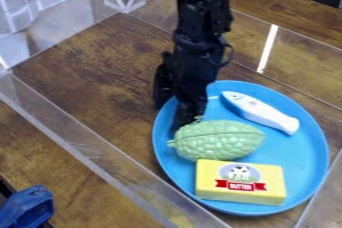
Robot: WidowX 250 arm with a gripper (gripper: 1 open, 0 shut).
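The black arm comes down from the top centre, its gripper [181, 87] low over the left rim of a blue plate [301, 162]; the gripper is open, though its dark fingers are hard to make out. Just below and right of it, a pale green ridged vegetable [217, 140] lies on the plate. A white knife-like or fish-like item [261, 111] lies at the plate's back right, and a yellow butter box [239, 182] at its front.
Bare wooden table [74, 62] fills the left. A clear plastic edge runs diagonally across the lower left, with a blue object [24, 208] in the bottom corner.
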